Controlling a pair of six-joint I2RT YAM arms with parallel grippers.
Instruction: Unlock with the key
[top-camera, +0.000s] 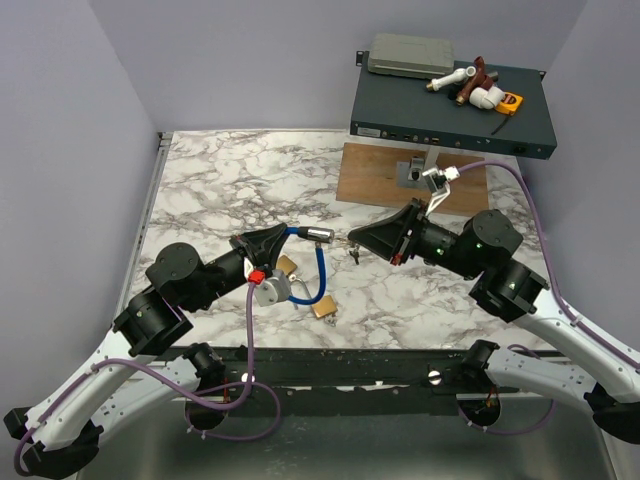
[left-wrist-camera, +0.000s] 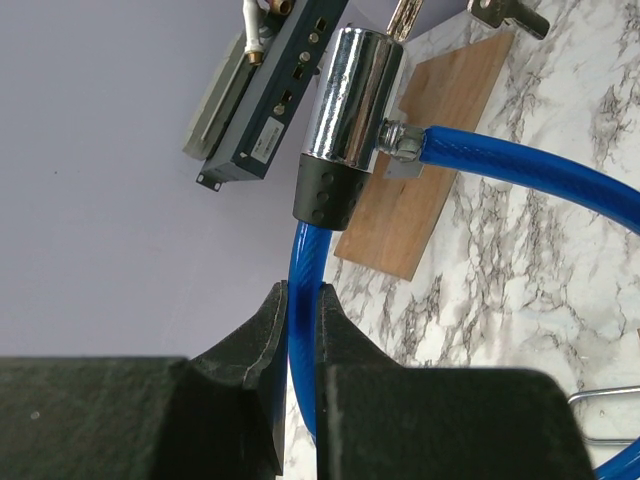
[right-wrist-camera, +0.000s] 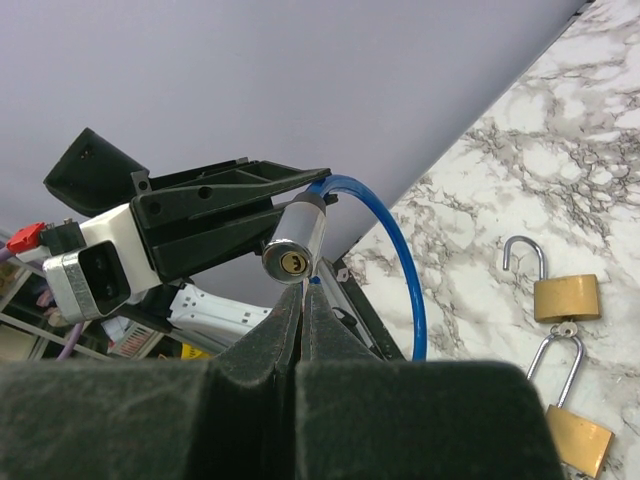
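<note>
My left gripper (top-camera: 281, 234) is shut on the blue cable (left-wrist-camera: 308, 260), just behind the black collar of the silver lock cylinder (left-wrist-camera: 350, 95). In the right wrist view, the brass keyhole face (right-wrist-camera: 294, 262) of that cylinder points toward me. A thin key (top-camera: 342, 239) sticks out from my right gripper (top-camera: 354, 238), shut on it, toward the lock's end. The key blade (left-wrist-camera: 403, 18) lies close to the cylinder's end; whether they touch I cannot tell. From the right fingertips a second key (top-camera: 354, 256) dangles.
Brass padlocks (right-wrist-camera: 567, 298) lie on the marble table (top-camera: 230, 180) below the cable loop. Behind the right gripper is a wooden board (top-camera: 360, 175) with a metal bracket. A dark shelf box (top-camera: 450, 105) bearing several items stands at the back right.
</note>
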